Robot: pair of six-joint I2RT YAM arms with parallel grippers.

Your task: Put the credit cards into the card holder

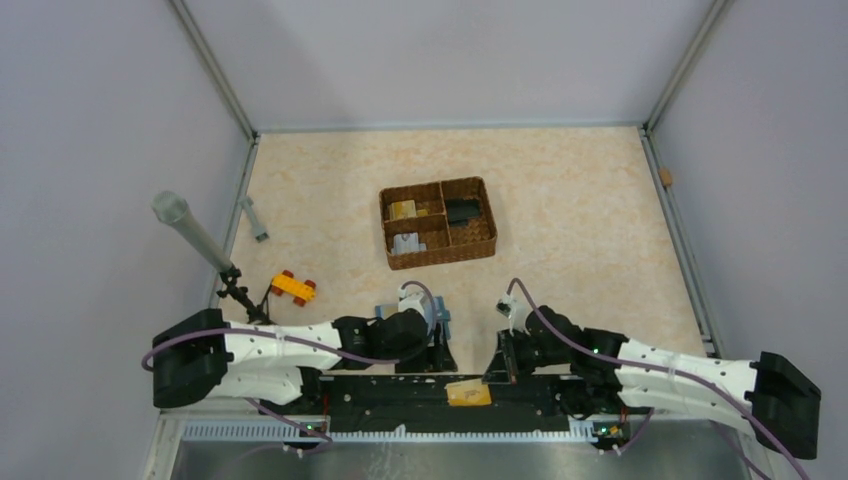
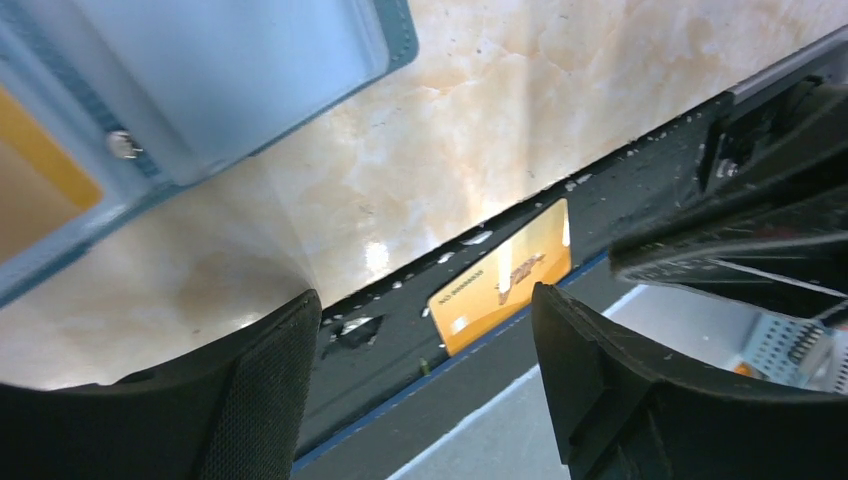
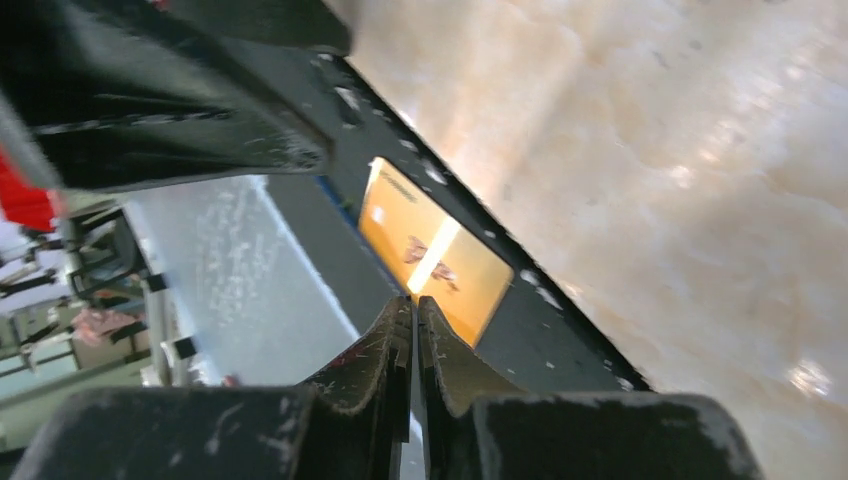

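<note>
A yellow card (image 1: pixel 469 393) lies on the dark strip at the table's front edge; the left wrist view shows the same card (image 2: pixel 505 277) flat. My left gripper is open above the table, its fingers wide apart with nothing between them. To the card's right, my right gripper has its fingers parted by only a narrow gap. Its tips overlap the card (image 3: pixel 435 250) in the right wrist view, but a small space separates them in the left wrist view. A blue card holder (image 2: pixel 230 80) with a yellow-orange card inside is partly hidden under my left arm from above.
A brown divided basket (image 1: pixel 440 265) holds yellow cards (image 1: pixel 402 210), pale cards (image 1: pixel 407 244) and a dark item (image 1: pixel 462 210). A yellow toy (image 1: pixel 293 288) with red wheels sits at the left. The table's right half is clear.
</note>
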